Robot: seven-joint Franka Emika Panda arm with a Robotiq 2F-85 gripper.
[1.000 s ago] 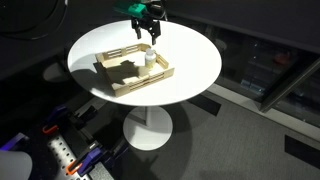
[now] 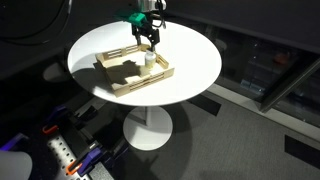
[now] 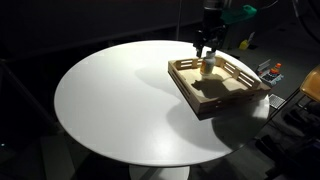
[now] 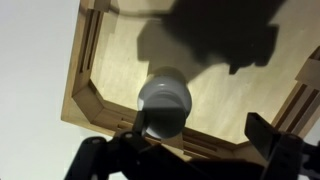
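A small bottle with a pale grey-white cap (image 4: 163,105) stands upright inside a shallow wooden tray (image 2: 122,89), near one of its corners. Its amber side shows beneath the cap in exterior view 2, where the bottle (image 3: 208,67) sits at the tray's far side. My gripper is open over that corner, its dark fingers spread wide. In the wrist view the left finger overlaps the cap's lower-left edge, and the cap lies off-centre toward that finger. Nothing is held. From outside, the gripper (image 2: 147,40) hangs just above the bottle.
The tray's slatted walls rise around the bottle, and the rest of its floor is empty. It rests on a round white table (image 3: 120,100) with wide clear room beside it. A wooden chair (image 3: 298,92) and some small coloured items (image 3: 270,73) are beyond the table edge.
My gripper has come down slightly toward the bottle, staying open. The bottle and the tray have not moved.
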